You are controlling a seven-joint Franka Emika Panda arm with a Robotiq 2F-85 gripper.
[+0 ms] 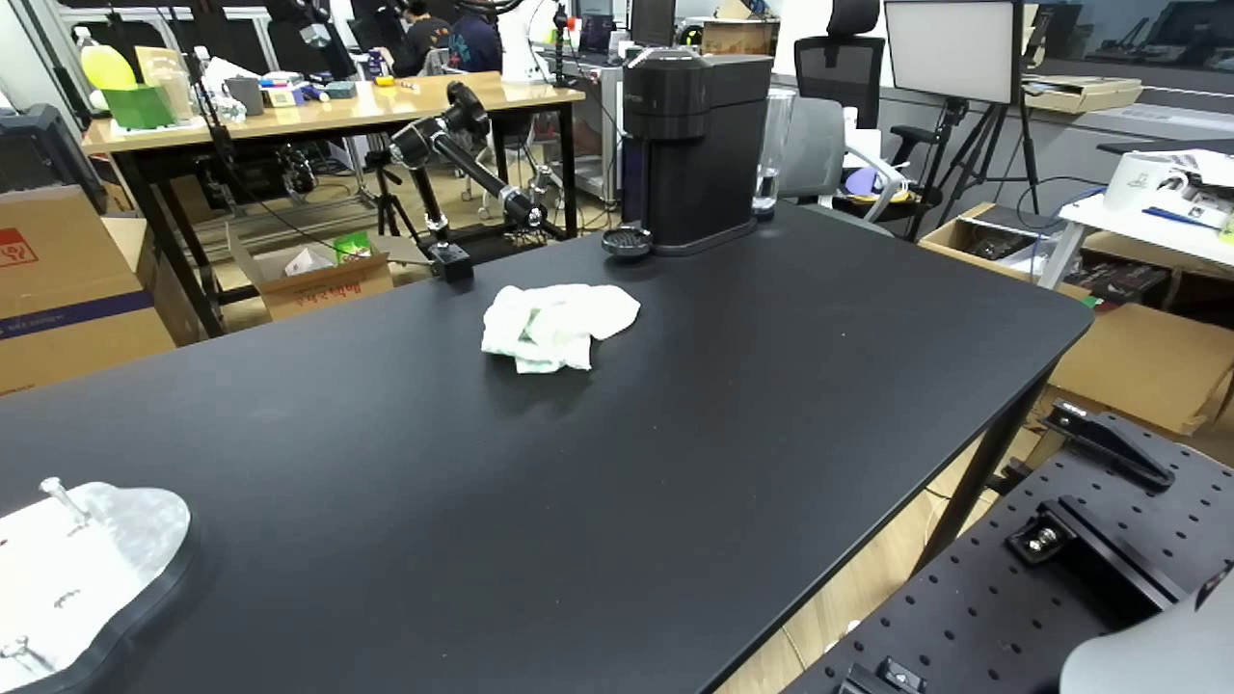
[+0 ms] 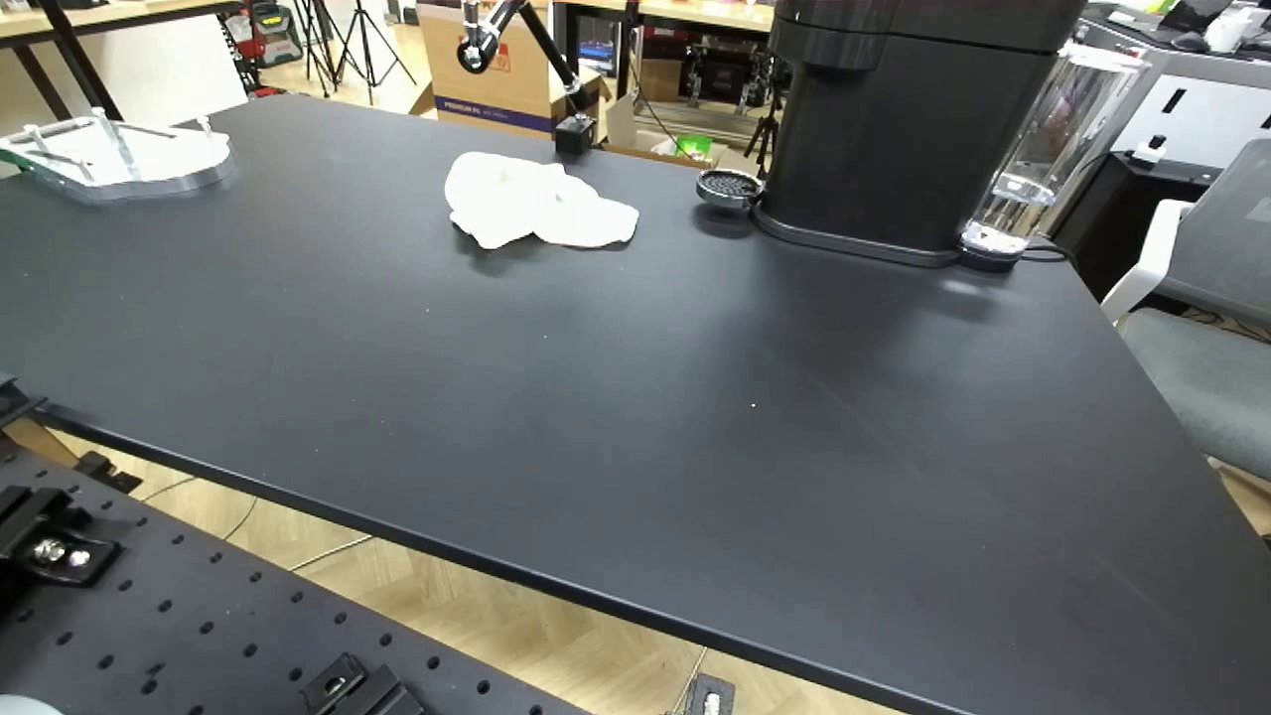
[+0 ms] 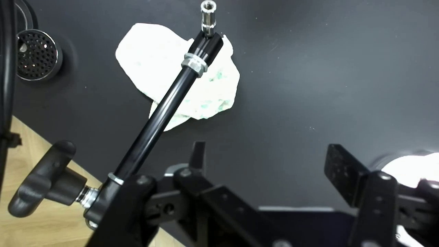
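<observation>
A white cloth with pale green marks (image 1: 555, 324) lies crumpled on the black table, in one heap. The second exterior view shows the same cloth (image 2: 536, 203) near the far edge. Seen from the wrist, the cloth (image 3: 144, 57) lies up and left of my gripper, which is open. Its fingers (image 3: 345, 171) stand wide apart with only bare table visible between them. The gripper is clear of the cloth.
A black mounting rod (image 3: 164, 107) slants across the wrist view, in front of the cloth. The coffee machine (image 1: 711, 150) and a small round drip tray (image 2: 729, 187) stand at the back. A white pegged rack (image 1: 104, 544) sits left. Much of the tabletop is bare.
</observation>
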